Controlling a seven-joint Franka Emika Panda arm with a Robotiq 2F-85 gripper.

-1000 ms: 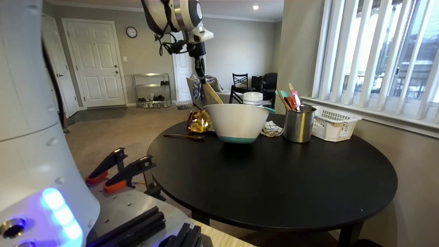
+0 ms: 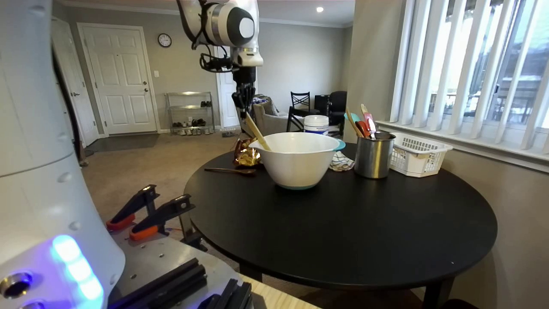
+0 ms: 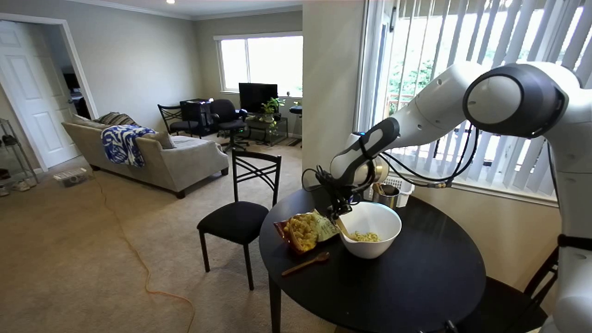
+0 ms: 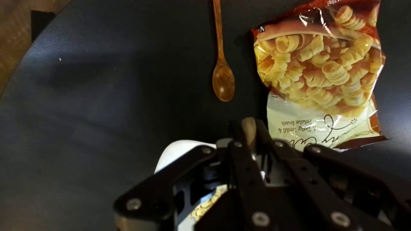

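Observation:
My gripper (image 2: 244,110) is shut on a wooden utensil (image 2: 255,132), which slants down over the rim into the white bowl (image 2: 296,157). In the wrist view, the rounded end of its handle shows between the fingers. Inside the bowl lies a pale yellow food (image 3: 365,237); the utensil's lower end is hidden in exterior view 1. Much of the bowl is covered by the gripper in the wrist view, leaving a corner of its rim (image 4: 181,150) visible.
A snack bag (image 4: 319,73) and a wooden spoon (image 4: 223,79) lie on the black table (image 2: 360,221) beside the bowl. Farther along stand a steel utensil pot (image 2: 374,159), a white basket (image 2: 419,157) and a white tub (image 2: 316,123). The near tabletop is clear.
The bowl's base appears lower and nearer exterior view 1, with less of its teal underside showing. My gripper has moved slightly left and down, still with the utensil.

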